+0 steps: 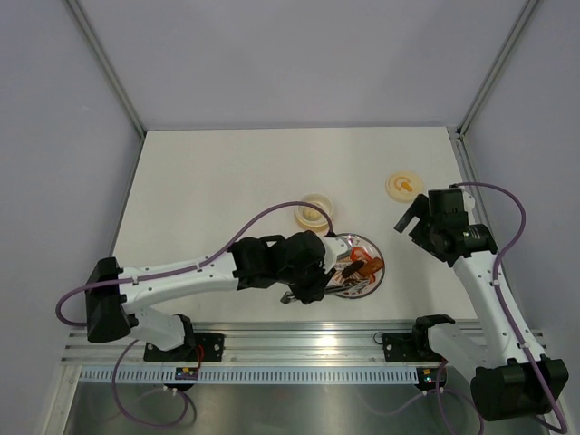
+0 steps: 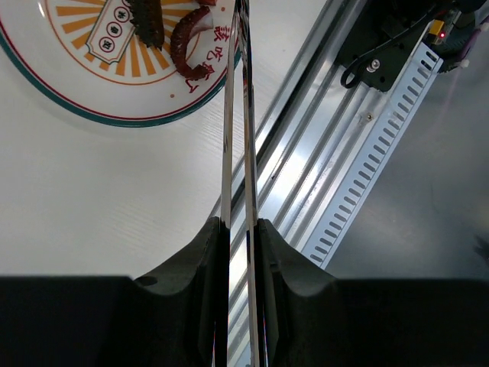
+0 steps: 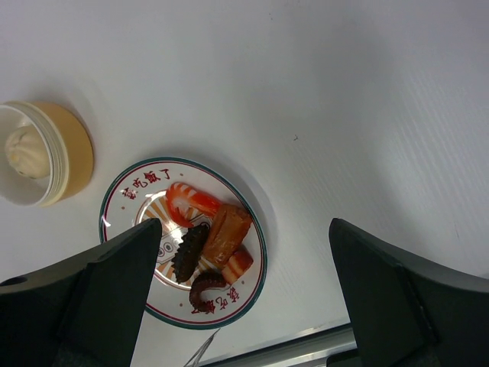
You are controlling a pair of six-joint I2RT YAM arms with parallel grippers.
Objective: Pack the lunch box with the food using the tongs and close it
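Note:
A round plate [image 3: 134, 206] holds a shrimp [image 3: 197, 199], a dark sea cucumber [image 3: 191, 251], brown pieces [image 3: 227, 233] and an octopus tentacle [image 3: 205, 287]. My left gripper is shut on metal tongs [image 2: 228, 145], whose closed blades reach over the plate's near edge. A yellow lunch container [image 3: 71, 153] with a pale bun [image 3: 27, 151] inside stands behind the plate. My right gripper [image 1: 411, 217] hangs open right of the plate, nothing between its fingers.
A pale yellow lid [image 1: 399, 181] with a small orange mark lies at the back right. The table's left and back are otherwise clear. The metal front rail runs just below the plate.

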